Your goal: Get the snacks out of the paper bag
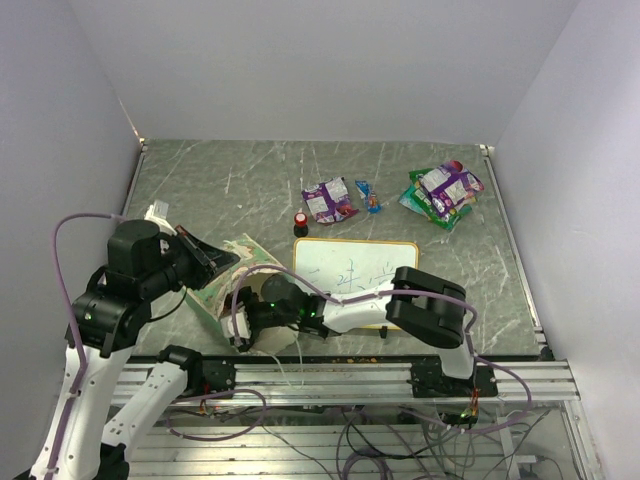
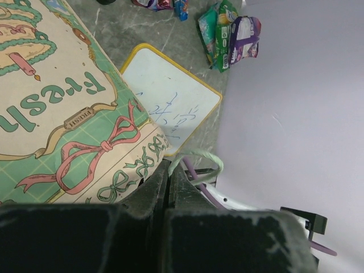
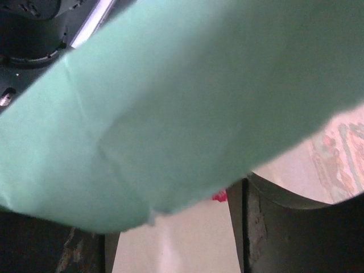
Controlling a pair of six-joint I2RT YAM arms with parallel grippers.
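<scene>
The paper bag (image 1: 252, 252) lies on its side at the table's front left, its mouth facing right. My left gripper is shut on the printed bag's pale twisted handle (image 2: 196, 152). Inside the mouth of the bag, my right gripper has its fingers apart. A blurred green sheet (image 3: 170, 108) hangs close in front of that wrist camera and covers much of its view. Just left of the right finger shows a small red patch (image 3: 219, 195); what it belongs to is hidden.
Purple snack packet (image 1: 330, 201), small blue packet (image 1: 368, 196) and red-capped dark bottle (image 1: 300, 224) stand mid-table. Green and purple packets (image 1: 443, 192) are piled at the back right. A whiteboard (image 1: 350, 262) lies under the right arm. The back left is clear.
</scene>
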